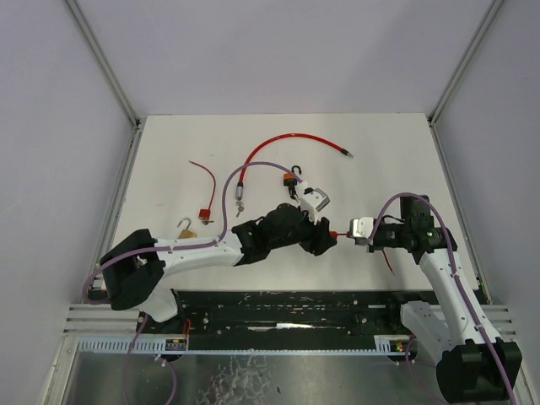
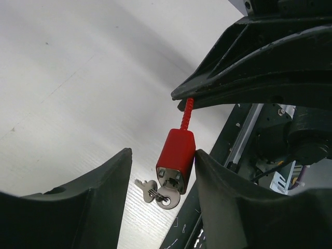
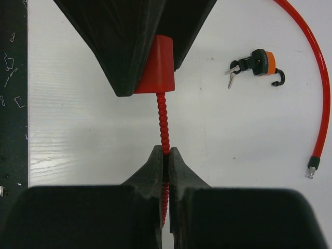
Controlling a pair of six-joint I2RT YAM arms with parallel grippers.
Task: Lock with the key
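A small red lock point(image 2: 175, 155) with silver keys point(image 2: 168, 197) at its end hangs horizontally on a red ribbed cable. My right gripper is shut on that cable. My left gripper has its black fingers on either side of the lock, one close against the red body, the other a little apart from it; it is part open. In the top view the two grippers meet at the lower right of the white board, with the lock mostly hidden by the left one.
Behind lie a thick red cable lock point(image 1: 291, 134), an orange-black padlock with keys point(image 3: 267, 62), a smaller red lock point(image 1: 204, 214) and a brass padlock point(image 1: 187, 233) on the white board point(image 1: 388, 152). A dark strip runs along the front edge.
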